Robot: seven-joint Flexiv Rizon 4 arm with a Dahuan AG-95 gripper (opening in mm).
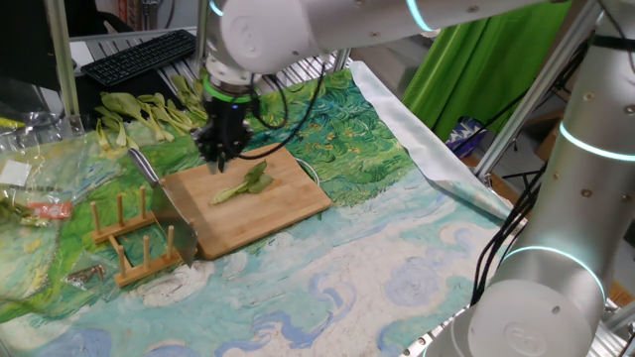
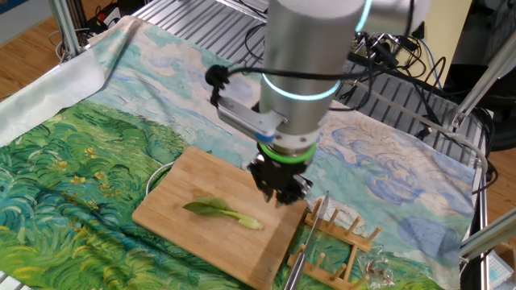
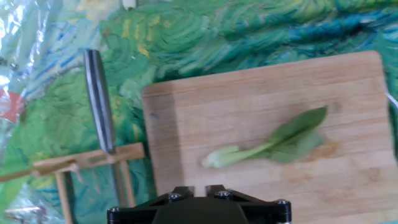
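A single leafy green stalk (image 1: 242, 185) lies on the wooden cutting board (image 1: 283, 213). In the wrist view its pale stem end (image 3: 219, 158) points left and its leaf (image 3: 300, 127) right. My gripper (image 1: 220, 169) hangs above the board's far-left part in exterior view 1, clear of the stalk. Exterior view 2 has the gripper (image 2: 279, 197) over the board edge near the knife. Its black fingertips (image 3: 182, 190) show at the bottom of the wrist view with a small gap; nothing is seen held, and how far they stand apart is unclear.
A knife (image 3: 99, 102) leans in a wooden peg rack (image 1: 149, 266) beside the board. Several more greens (image 1: 149, 111) lie behind it, near a keyboard (image 1: 139, 57). Plastic packaging (image 1: 40, 149) is at left. The painted cloth (image 1: 327, 283) in front is clear.
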